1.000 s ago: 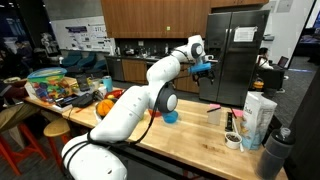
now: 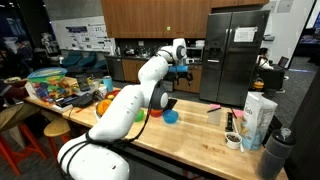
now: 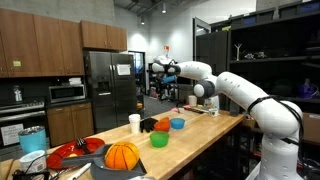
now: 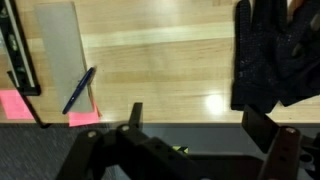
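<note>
My gripper stands open in the wrist view, nothing between its widely parted fingers, above the front edge of the wooden table (image 4: 160,65). A black cloth-like thing (image 4: 275,60) lies at the right. Toward the left are a grey strip (image 4: 62,40), a dark blue pen (image 4: 78,90) beside it and pink paper pieces (image 4: 82,116). At the far left sits a long dark tool (image 4: 18,45). In the exterior view the gripper (image 2: 183,76) hangs high over the far side of the table.
A blue bowl (image 2: 170,117) and a green bowl (image 3: 159,140) stand on the table, with an orange pumpkin-like thing (image 3: 123,156) farther along. A tall bag (image 2: 257,120) and a dark cylinder (image 2: 275,153) occupy its right end. Bare wood (image 2: 190,145) lies in front.
In exterior view 1 my gripper has moved left and somewhat downward, the arm's upper part swinging with it. The things on the table look unmoved.
</note>
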